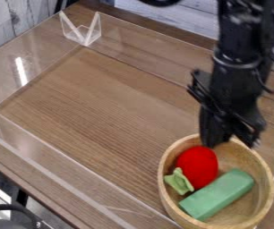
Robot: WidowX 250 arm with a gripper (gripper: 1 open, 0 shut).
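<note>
A tan bowl [254,211] at the bottom right holds a red round object [198,164], a small light-green piece [180,181] and a green block [215,196]. The dark robot arm [229,80] comes down from the upper right over the back of the bowl. Its gripper [226,127] is above the bowl's back edge; whether anything is between the fingertips cannot be made out clearly.
The wooden table [91,116] is mostly bare to the left and centre. A small white wire-like object [82,29] stands at the far upper left. Dark cables or parts lie at the lower left corner.
</note>
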